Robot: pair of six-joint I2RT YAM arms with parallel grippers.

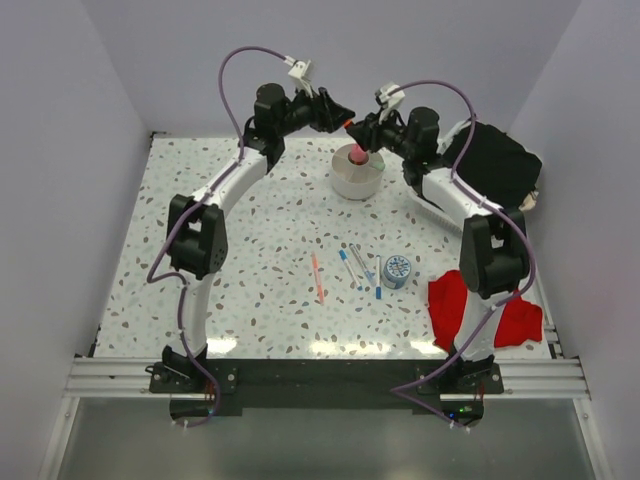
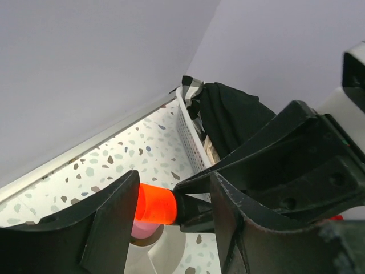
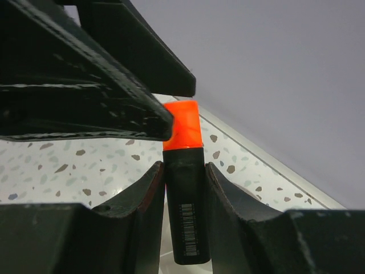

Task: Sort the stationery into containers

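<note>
A black marker with an orange cap (image 3: 182, 125) is held roughly level in my right gripper, shut on its black barrel. My left gripper (image 1: 332, 112) has its fingers beside the orange cap, seen close in both wrist views; whether they touch it is unclear. Below them stands a round white container (image 1: 353, 185) with pink items (image 1: 357, 153) inside. Several pens, including an orange one (image 1: 317, 278) and a blue-white one (image 1: 350, 268), lie on the mat near a blue round tin (image 1: 397, 270).
A white basket (image 1: 432, 215) with black cloth (image 1: 500, 162) stands at the right. A red cloth (image 1: 515, 320) lies at the front right. The mat's left half is clear.
</note>
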